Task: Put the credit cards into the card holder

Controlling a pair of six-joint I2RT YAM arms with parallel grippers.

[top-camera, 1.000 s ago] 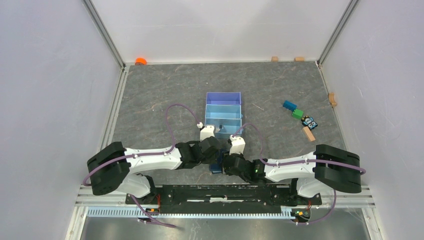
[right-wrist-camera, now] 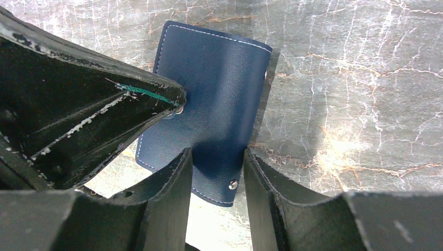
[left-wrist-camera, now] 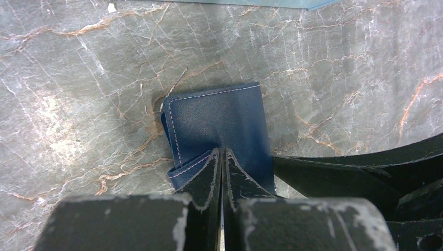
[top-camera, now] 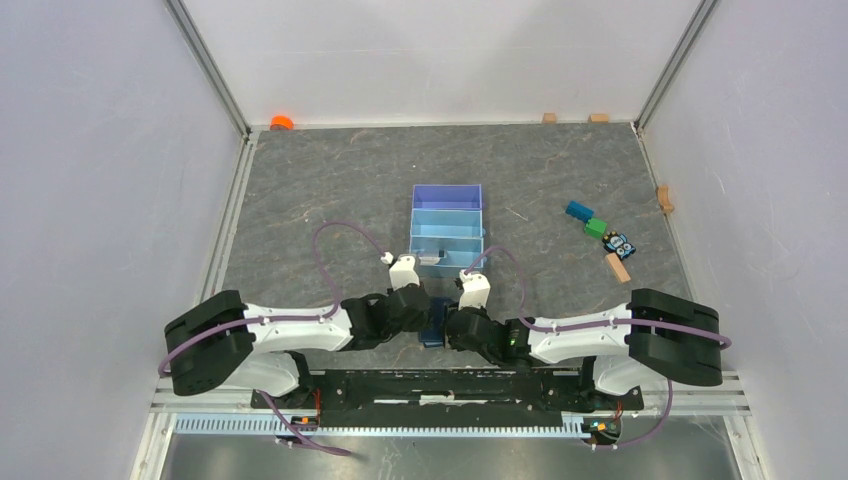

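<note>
A dark blue card holder [left-wrist-camera: 219,120] with pale stitching lies on the grey table. My right gripper is shut on the holder [right-wrist-camera: 214,89], its fingers on either side of the part near the silver snap. The left gripper is shut, its tips over the holder's face beside a folded edge; I cannot tell whether anything thin is between them. In the right wrist view a black fingertip [right-wrist-camera: 175,99] of the left gripper is at the holder's side. No credit card can be made out. From above, the arms hide most of the holder [top-camera: 433,335].
A blue tray with compartments [top-camera: 447,212] stands just beyond the grippers. Toward the right wall lie a blue block [top-camera: 579,211], a green block [top-camera: 595,228], an owl-like piece [top-camera: 619,246] and a wooden block [top-camera: 617,268]. The table's left side is clear except for a small orange piece in the far corner.
My left arm has shifted left and slightly toward the robot's base over the last second. The right arm looks still, and the holder remains under both grippers.
</note>
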